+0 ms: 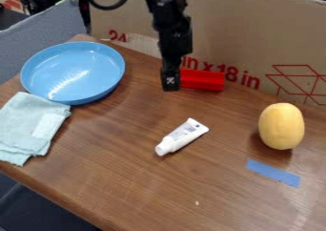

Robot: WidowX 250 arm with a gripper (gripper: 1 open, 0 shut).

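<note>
My gripper (pixel 171 80) hangs from the top of the view, above the back of the wooden table, just left of a red box (pixel 204 80) that lies against the cardboard. Its black fingers are small and partly overlap each other, with nothing visible held. A white tube (pixel 181 136) lies in the middle of the table, a blue plate (pixel 72 73) at the left, and a yellow oval object (pixel 281 126) at the right.
A folded pale cloth (pixel 29 128) lies at the left edge. A blue tape strip (pixel 273 174) is at the right. Cardboard (pixel 261 44) walls the back. The front of the table is clear.
</note>
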